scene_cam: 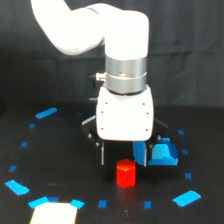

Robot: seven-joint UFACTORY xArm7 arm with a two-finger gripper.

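Observation:
A red block [126, 173] stands on the black surface near the middle of the camera view. Just above and seemingly behind it, my white gripper [124, 149] points down, its two thin dark fingers apart. Nothing shows held between them, and the block's top lies a little below the gap. Whether the fingers are level with the block in depth is hard to tell. A blue object [163, 155] lies to the right, partly hidden behind the gripper.
Blue tape marks [186, 198] lie scattered flat on the black surface [60, 165]. A pale square [53, 214] is cut off at the lower left edge. Left of the gripper, the surface holds only tape marks.

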